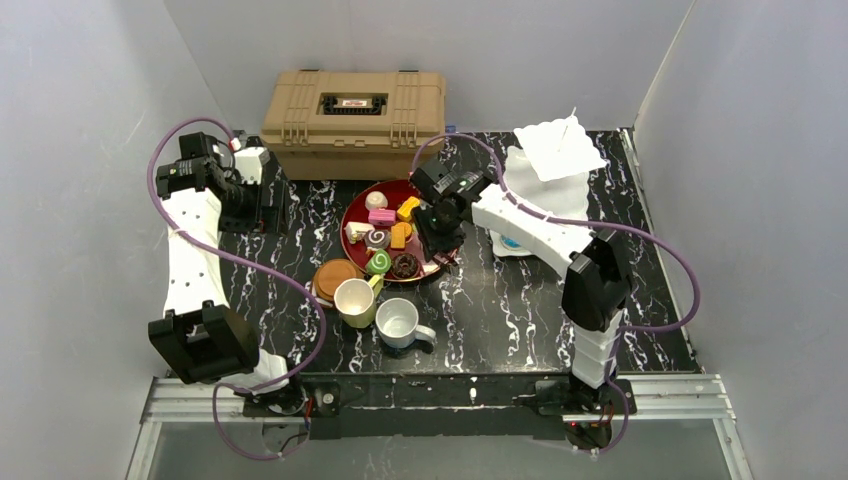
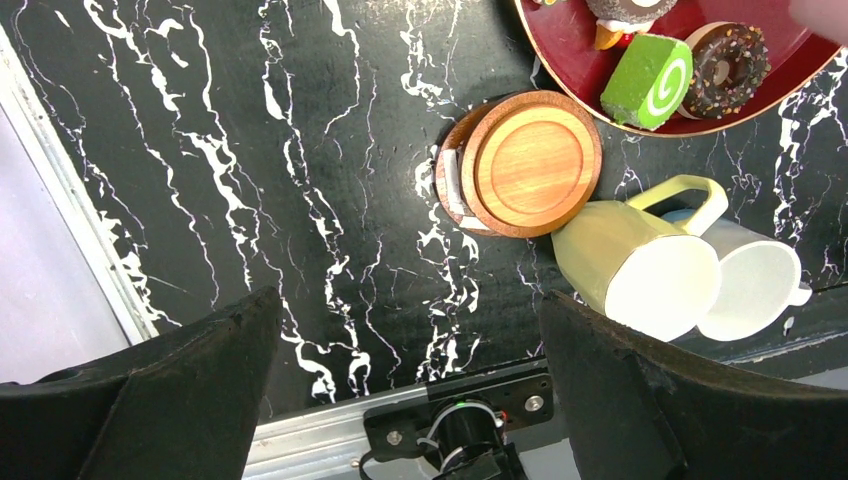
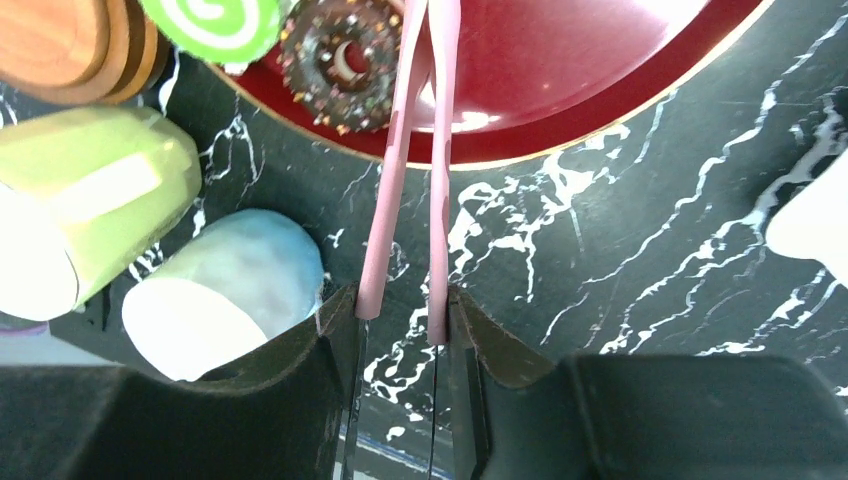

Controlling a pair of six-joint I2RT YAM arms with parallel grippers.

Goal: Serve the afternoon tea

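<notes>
My right gripper is shut on pink tongs [image 3: 440,200] and hangs over the right part of the red tray [image 1: 355,210], beside the chocolate donut [image 3: 340,90]. The tray holds several sweets, among them a green swirl cake [image 2: 645,80]. My left gripper stands open at the left, over bare table. In front of the tray are a yellow mug [image 1: 352,305], a pale blue-white mug [image 1: 398,325] and stacked wooden coasters [image 2: 530,165].
A tan toolbox [image 1: 355,120] stands at the back. A white tiered stand is at the back right. The table is clear at front right and left of the coasters.
</notes>
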